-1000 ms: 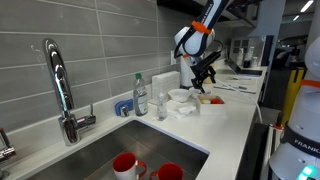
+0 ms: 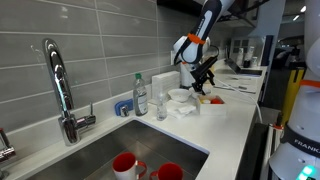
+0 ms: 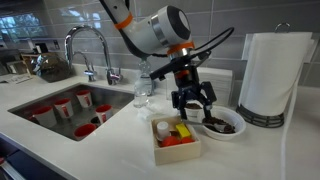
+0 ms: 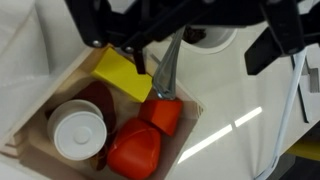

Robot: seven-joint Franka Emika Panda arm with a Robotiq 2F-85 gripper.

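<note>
My gripper (image 3: 196, 112) stands open just above the far right corner of a small wooden box (image 3: 178, 153), beside a white bowl (image 3: 232, 134). In the wrist view, the dark fingers (image 4: 280, 40) are spread at the top. A grey metal utensil (image 4: 167, 75) shows in the gap between them and reaches down toward the box; whether it touches a finger cannot be told. Inside the box lie a yellow block (image 4: 123, 74), a white-lidded round container (image 4: 79, 133) and red pieces (image 4: 134, 153).
A paper towel roll (image 3: 268, 78) stands right of the bowl. White mugs with red insides sit in the sink at left. Clear bottles (image 2: 140, 96) stand behind the sink. Bare white counter (image 3: 255, 160) lies in front of the bowl.
The gripper has come down toward the box and shifted slightly left in exterior view 1. The box and bowl have not visibly moved.
</note>
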